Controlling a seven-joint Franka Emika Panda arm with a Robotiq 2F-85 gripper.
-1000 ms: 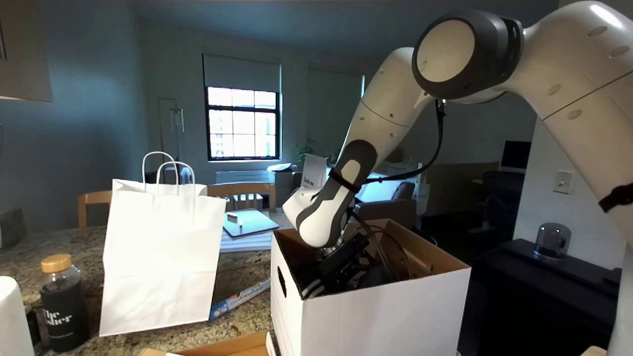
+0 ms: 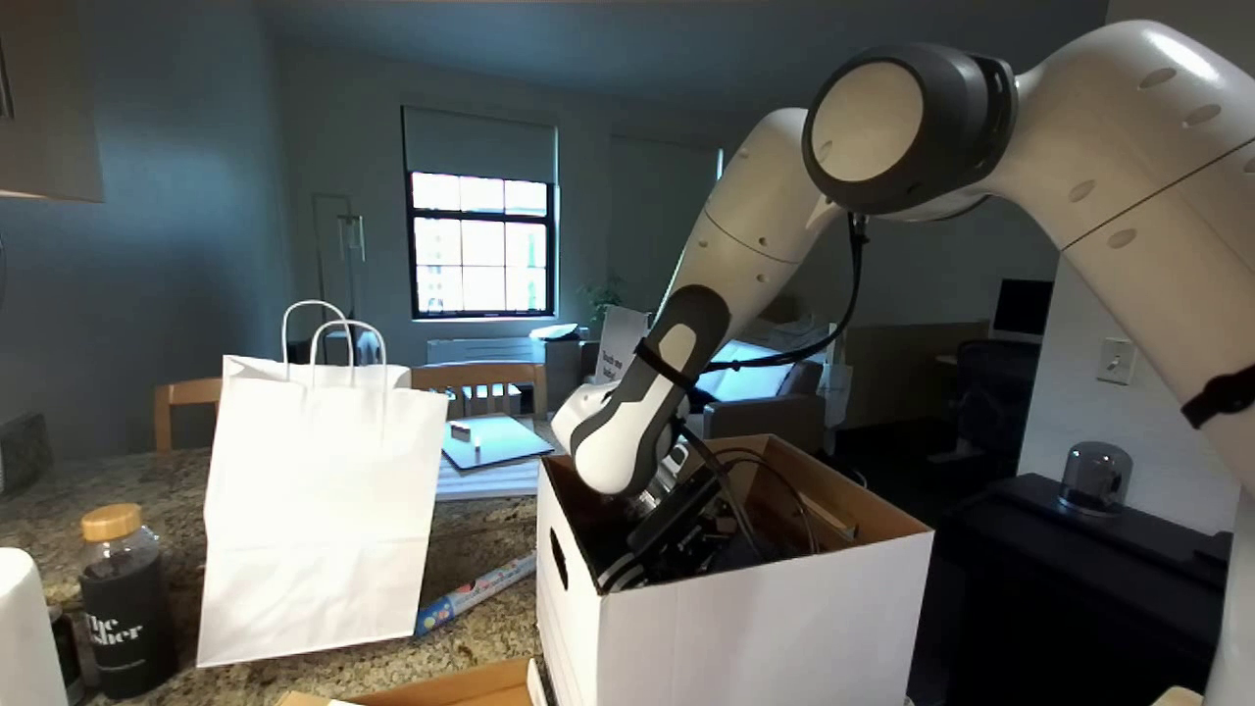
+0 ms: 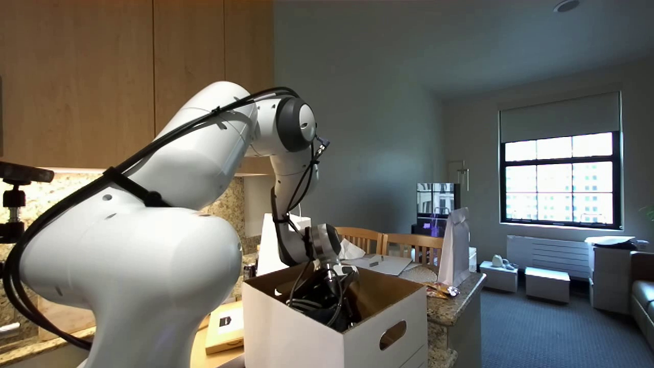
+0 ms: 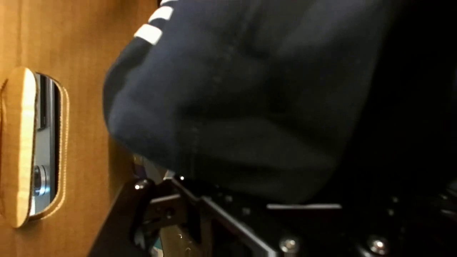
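My gripper is lowered inside a white cardboard box (image 2: 753, 641), open by what little shows of it. Its dark linkages line the bottom of the wrist view, while the fingertips are lost in shadow. Dark cloth with white stripes (image 4: 240, 94) fills most of that view, close against the gripper. In exterior view 1 the striped edge of the cloth (image 2: 621, 573) shows at the box's near left corner. I cannot tell whether any of it lies between the fingers.
The box wall with its handle hole (image 4: 49, 145) stands close on the wrist view's left. A white paper bag (image 2: 324, 518), a bottle (image 2: 124, 606) and a blue-ended tube (image 2: 476, 592) are on the counter left of the box. Arm cables loop over the box.
The arm has shifted slightly left and lower in exterior view 1, with the wrist deeper in the box. The box, bag and bottle have stayed put.
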